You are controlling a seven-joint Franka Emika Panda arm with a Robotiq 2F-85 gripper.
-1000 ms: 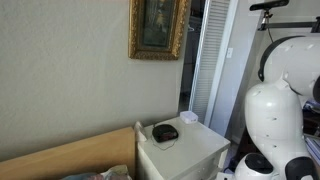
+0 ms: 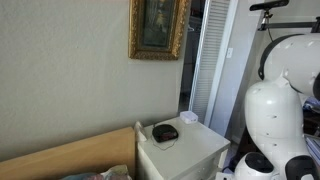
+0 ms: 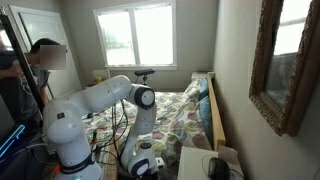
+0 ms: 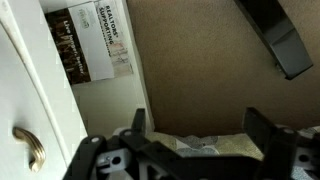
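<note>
At the bottom of the wrist view my gripper stands open, with nothing held between its dark fingers. Beyond them lies a plain brown surface (image 4: 200, 75), which carries a black oblong object (image 4: 278, 38) at the upper right. To the left, a printed card or booklet (image 4: 95, 40) lies beside a white edge. A curved bronze handle (image 4: 30, 147) shows on a white panel at the lower left. Exterior view 1 hides the fingertips below its lower edge, while exterior view 2 shows the gripper body (image 3: 145, 165) low down.
A white cabinet (image 2: 185, 155) stands by the wall, with a black device (image 2: 165, 132) and a small white box (image 2: 188, 117) on top. The bed (image 3: 180, 105) with patterned bedding extends behind the arm. A gold-framed picture (image 2: 158, 28) hangs on the wall.
The white arm at the right of exterior view 1 has shifted slightly. The cabinet and the items on it look unmoved.
</note>
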